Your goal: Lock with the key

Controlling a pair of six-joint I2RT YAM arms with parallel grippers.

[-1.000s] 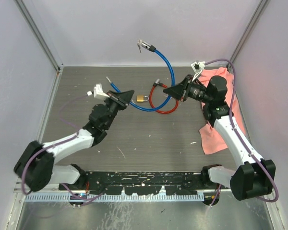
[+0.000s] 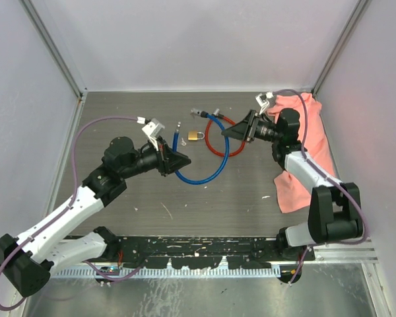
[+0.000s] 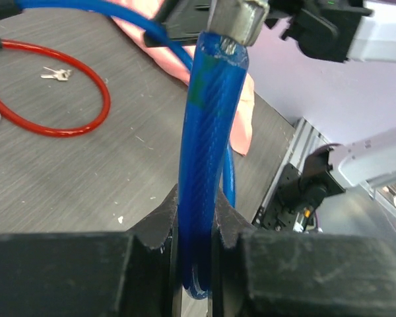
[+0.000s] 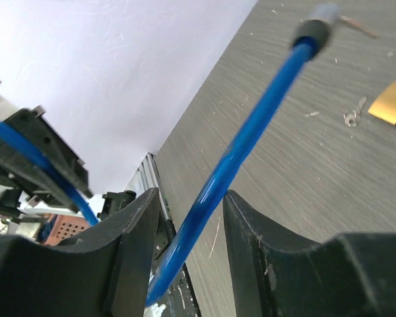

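A blue cable lock (image 2: 212, 177) hangs in a loop between both arms in the top view. My left gripper (image 2: 186, 160) is shut on the cable near its metal-tipped end. In the left wrist view, this metal tip (image 3: 241, 20) points up beyond the fingers (image 3: 156, 218). The right gripper stands part open around the cable, with a gap between its fingers. The dark lock head (image 2: 199, 113) is toward the back in the top view; it looks blurred in the right wrist view, where no key can be made out.
A red cable lock (image 2: 208, 140) lies behind the blue loop, with keys (image 3: 58, 74) on the table inside its curve. A brass padlock (image 2: 195, 136) sits beside it, a small metal piece (image 4: 354, 117) nearby. Pink cloth (image 2: 292, 191) covers the right side. The front table is clear.
The lock head has swung down toward the table, and the blue loop sags lower. My left gripper has shifted right and nearer the front; the right arm has edged left. The right fingers are loosened now.
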